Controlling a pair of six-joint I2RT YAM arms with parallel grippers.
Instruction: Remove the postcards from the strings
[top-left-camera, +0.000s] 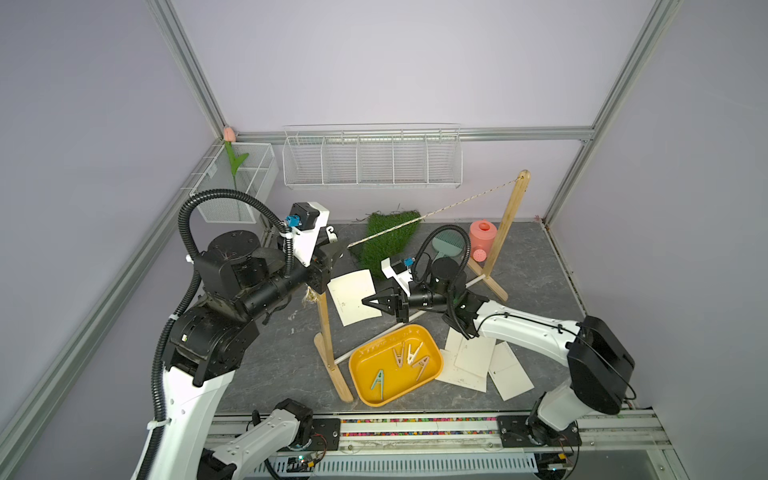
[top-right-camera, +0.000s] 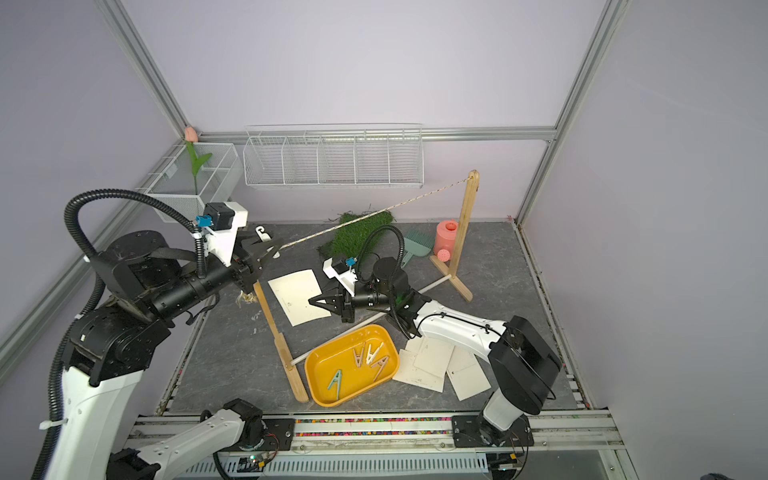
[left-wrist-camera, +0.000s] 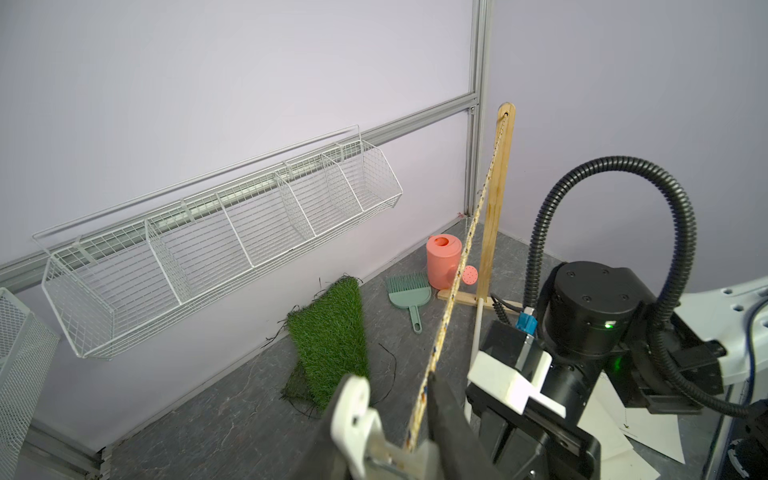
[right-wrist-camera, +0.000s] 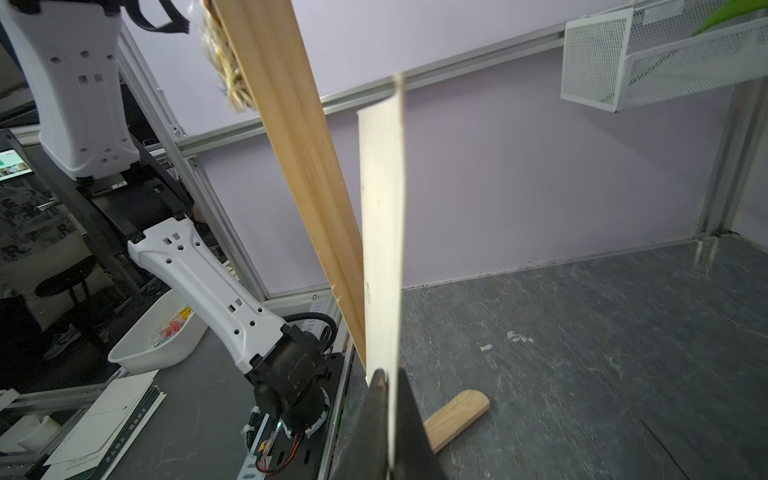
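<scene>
A cream postcard (top-left-camera: 350, 294) is held clear of the string, with my right gripper (top-left-camera: 366, 301) shut on its edge. Seen edge-on in the right wrist view, the card (right-wrist-camera: 382, 232) rises from between the right fingertips. High at the left end of the patterned string (left-wrist-camera: 452, 308), my left gripper is shut on a white clothespin (left-wrist-camera: 352, 416). The string runs down to this pin between the left fingers; whether the pin's jaws still clasp it cannot be told. Other postcards (top-left-camera: 477, 352) lie flat at the front right, partly under the right arm.
A yellow tray (top-left-camera: 359, 384) with several clothespins stands at the front. Wooden posts (top-left-camera: 512, 216) carry the string, joined by a low rod. Grass mat (top-left-camera: 392, 240), dustpan and pink watering can (top-left-camera: 482, 236) are at the back. The left floor is mostly bare.
</scene>
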